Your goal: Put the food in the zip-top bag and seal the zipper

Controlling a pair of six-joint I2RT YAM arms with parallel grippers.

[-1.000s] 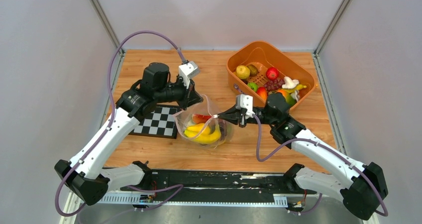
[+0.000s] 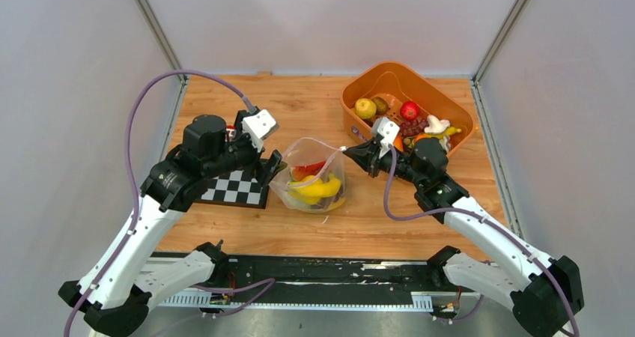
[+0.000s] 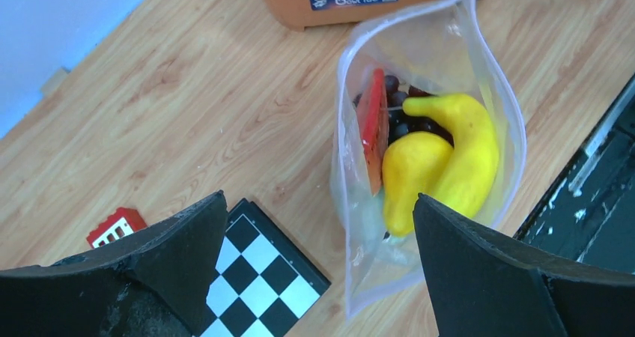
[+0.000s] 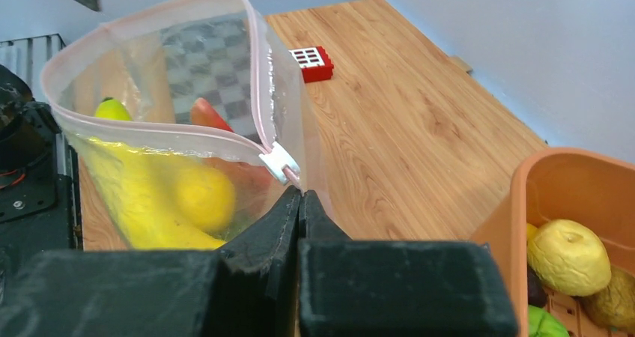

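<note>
The clear zip bag (image 2: 308, 153) stands with its mouth agape in the middle of the table. Inside it lie a banana (image 3: 475, 157), a yellow rounded fruit (image 3: 413, 174), a red wedge (image 3: 372, 127) and dark grapes (image 3: 400, 124). My right gripper is shut on the bag's edge, at the corner just beside the white zip slider (image 4: 278, 162). At the bag's opposite side my left gripper is open; the near bag edge shows between its spread fingers, and nothing is gripped.
An orange tub (image 2: 389, 71) of assorted play food stands at the back right. Left of the bag lies a checkered board (image 2: 234, 191), with a red-and-white block (image 3: 117, 227) beyond it. Wood is bare in front of the bag.
My left gripper has opened and moved left and toward the front. My right gripper has moved back and to the right, drawing the bag's corner with it; the mouth has changed shape.
</note>
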